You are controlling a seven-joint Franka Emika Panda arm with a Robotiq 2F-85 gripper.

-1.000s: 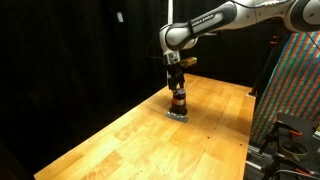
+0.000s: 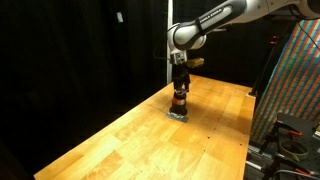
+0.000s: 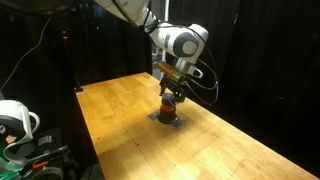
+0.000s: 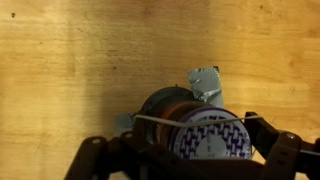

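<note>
A dark upright cylinder (image 2: 179,105) with an orange-brown band stands on the wooden table, fixed at its foot with grey tape (image 4: 206,84). Its round top (image 4: 213,140), white with a purple woven pattern and a purple rim, faces the wrist view. Directly over the cylinder is my gripper, fingers wide apart to either side of that top. A thin pale band (image 4: 190,123) runs taut from one finger to the other, crossing the cylinder's top in the wrist view. Whether the fingers touch the cylinder cannot be made out. Exterior view 2 also shows the cylinder (image 3: 167,112) beneath the gripper.
Bare wooden table (image 2: 130,145) surrounds the cylinder, with wide free room towards the front. Black curtains (image 2: 75,70) hang behind the table. Dark equipment (image 2: 292,140) stands beyond its right edge in exterior view 1.
My gripper has shifted slightly to the right in exterior view 1, staying close over the cylinder's top. The cylinder stands in the same place.
</note>
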